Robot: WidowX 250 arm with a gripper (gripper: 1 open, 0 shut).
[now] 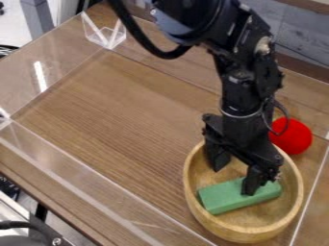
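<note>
A wooden bowl (213,219) at the lower right holds a green block (228,198). My black gripper (238,165) reaches down into the bowl, its fingers just above and at the block; it appears open, with the block's far end partly hidden behind a finger. A red round object (293,135) lies behind the bowl to the right, partly covered by the arm.
A clear plastic item (106,24) stands at the top left of the wooden table (103,125). The left and middle of the table are otherwise bare. The table's edge runs along the lower left.
</note>
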